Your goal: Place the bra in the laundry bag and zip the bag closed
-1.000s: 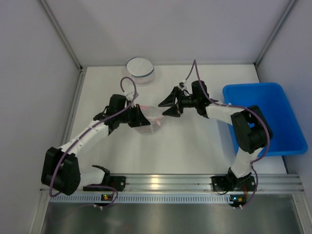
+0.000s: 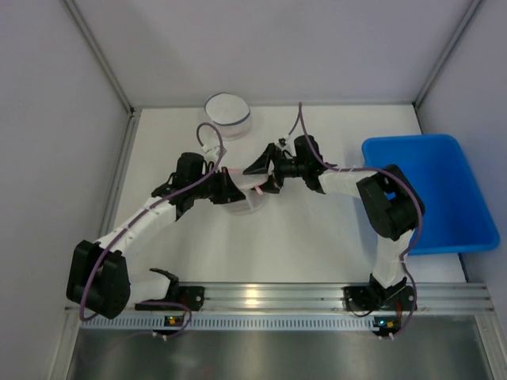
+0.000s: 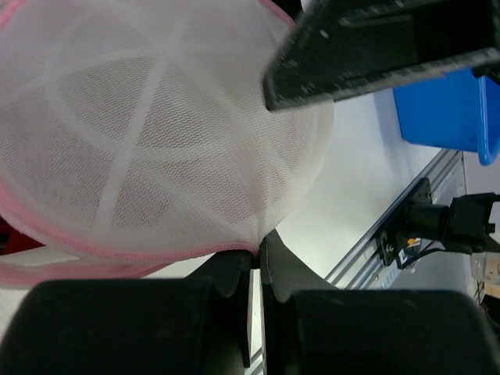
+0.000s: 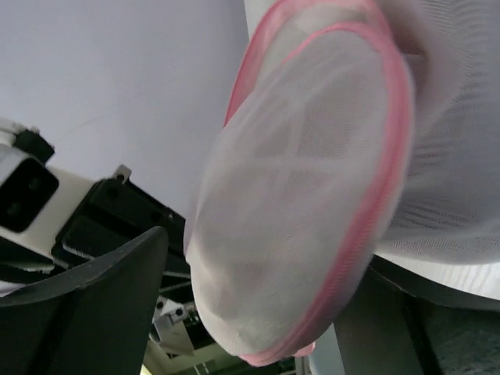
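The white mesh laundry bag with pink trim [image 2: 247, 202] lies in the middle of the table between both grippers. My left gripper is shut on the bag's pink-edged rim. My right gripper [image 2: 265, 172] is part open over the bag's right side; in the right wrist view a pink-trimmed fold [image 4: 297, 180] rises between its fingers, and whether they touch it is unclear. I cannot identify the bra inside the bag.
A second white round item with blue trim [image 2: 228, 111] lies at the back left. A blue bin [image 2: 436, 198] stands on the right. The front of the table [image 2: 293, 253] is clear.
My right gripper has moved left and closer over the bag, its fingers now around the bag's right edge. My left gripper has stayed almost still.
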